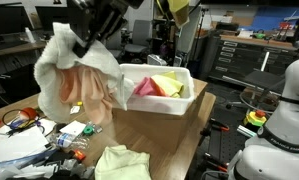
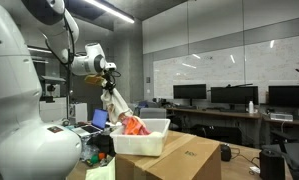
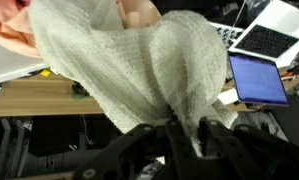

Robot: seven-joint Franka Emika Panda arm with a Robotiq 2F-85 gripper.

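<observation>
My gripper (image 1: 83, 45) is shut on a cream-white cloth (image 1: 57, 58), which hangs over the table left of the bin. A peach-pink length of fabric (image 1: 87, 88) hangs below it; I cannot tell whether it is a separate cloth. In the wrist view, the cream cloth (image 3: 139, 70) spreads away from the fingers, which pinch it between them. The white bin (image 1: 174, 104) holds pink fabric (image 1: 147, 88) and yellow fabric (image 1: 169, 84). Exterior view 2 shows the gripper (image 2: 111, 72) above and left of the bin, the cloth (image 2: 115, 105) dangling toward it.
Another cream cloth (image 1: 122, 163) lies flat near the table's front. Papers (image 1: 14, 148), a clear bottle (image 1: 72, 141) and cables crowd the left side. A cardboard box (image 2: 174, 160) stands under the bin. Bare tabletop shows right of the flat cloth.
</observation>
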